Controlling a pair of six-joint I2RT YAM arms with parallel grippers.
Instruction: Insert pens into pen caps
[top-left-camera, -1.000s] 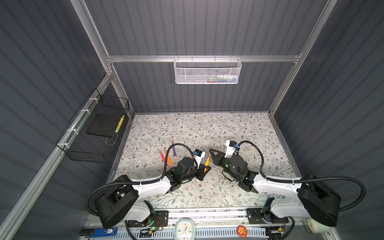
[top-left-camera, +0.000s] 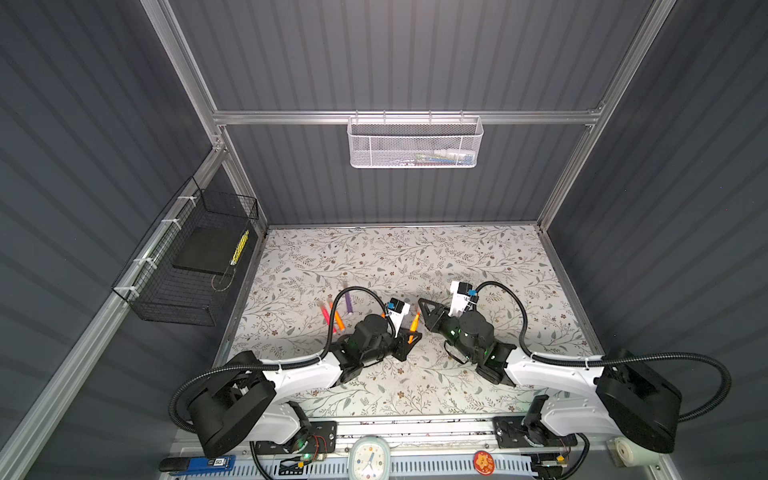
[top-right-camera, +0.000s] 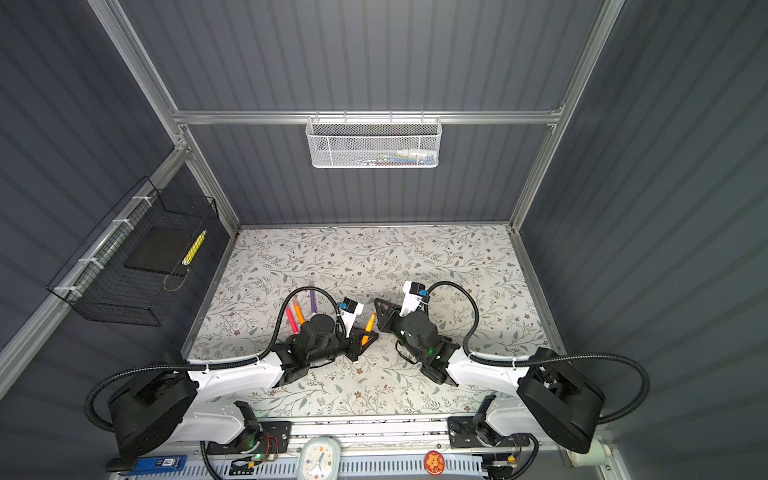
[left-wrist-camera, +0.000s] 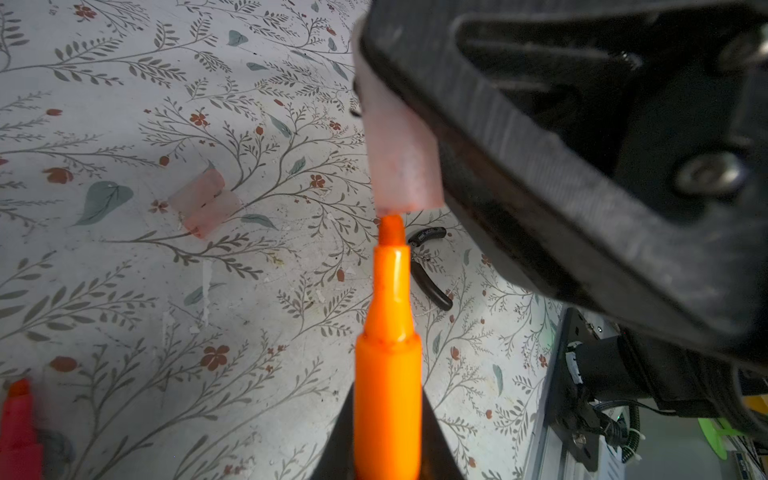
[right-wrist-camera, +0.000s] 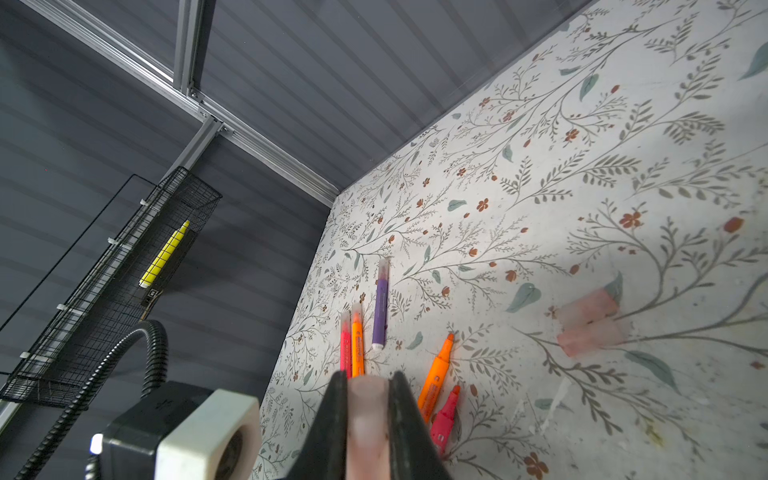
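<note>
An orange marker (left-wrist-camera: 388, 384) stands tip up, with my left gripper (top-left-camera: 411, 339) shut on its lower body. Just above it, my right gripper (top-left-camera: 425, 307) is shut on a translucent pinkish cap (left-wrist-camera: 402, 156), its open end facing down. In the left wrist view the marker's tip meets the cap's lower edge; whether it has entered cannot be made out. The right wrist view shows the cap (right-wrist-camera: 368, 424) between the dark fingers. Two loose pinkish caps (right-wrist-camera: 592, 321) lie side by side on the table. An uncapped orange marker (right-wrist-camera: 436, 376) and a red one (right-wrist-camera: 445, 420) lie nearby.
Farther left rest capped markers: a purple one (right-wrist-camera: 381, 304), an orange one (right-wrist-camera: 357, 340) and a red one (right-wrist-camera: 345, 344). Black-handled pliers (left-wrist-camera: 430, 272) lie under the right arm. Toward the back, the patterned table (top-left-camera: 400, 248) is clear.
</note>
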